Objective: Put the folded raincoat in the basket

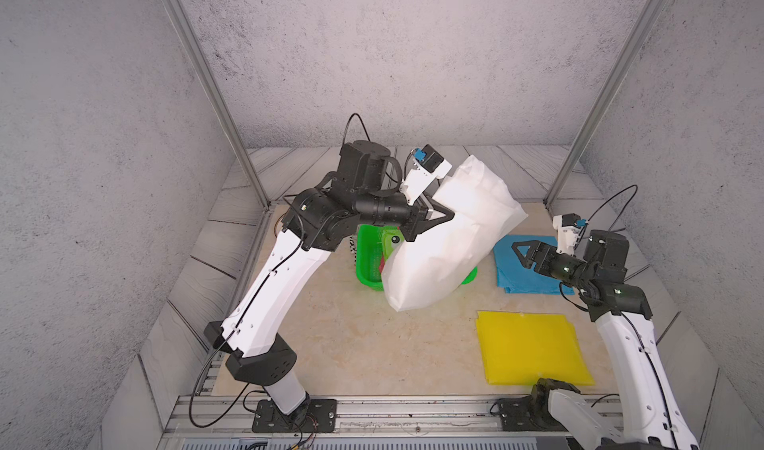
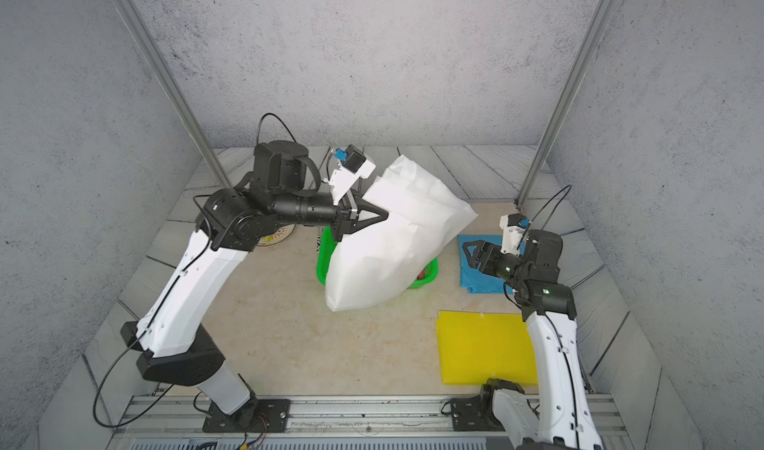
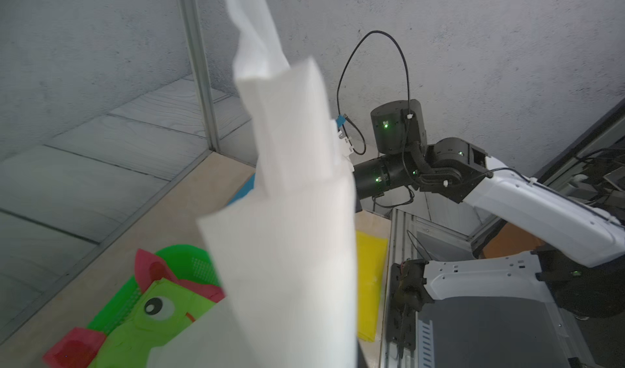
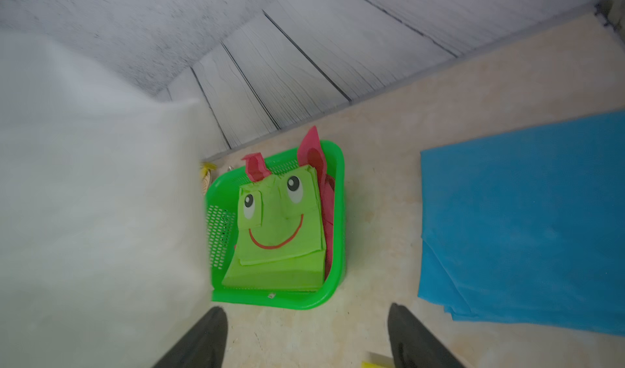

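Observation:
The white raincoat [image 1: 453, 247], a loose, thick bundle, hangs in the air with my left gripper [image 1: 452, 214] shut on its left edge. In the top views it covers much of the green basket [image 1: 368, 263]. Seen from the right wrist, the basket [image 4: 335, 238] holds a green frog-faced raincoat [image 4: 280, 238] with red parts. White fabric [image 3: 286, 238] fills the middle of the left wrist view and hides the left fingertips. My right gripper [image 1: 515, 251] hovers over the blue folded raincoat [image 1: 509, 271], its fingers [image 4: 211, 335] apart and nothing between them.
A yellow folded sheet [image 1: 533, 346] lies at the front right of the table. The plate [image 2: 278, 234] is mostly behind the left arm. Front-centre table surface is bare.

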